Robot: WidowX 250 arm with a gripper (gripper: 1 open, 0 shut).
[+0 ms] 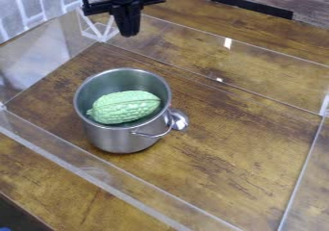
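Note:
A steel pot (126, 137) with side handles stands on the wooden table, left of centre. Inside it lies a pale green, bumpy vegetable (123, 107) that looks like a corn cob or gourd. The black gripper (126, 31) hangs at the top left, above and behind the pot, apart from it. It looks shut, with nothing visible between its fingers.
Clear low plastic walls border the wooden work area (244, 158) on several sides. A grey wall with white lines is at the top left corner. The table to the right of the pot is bare.

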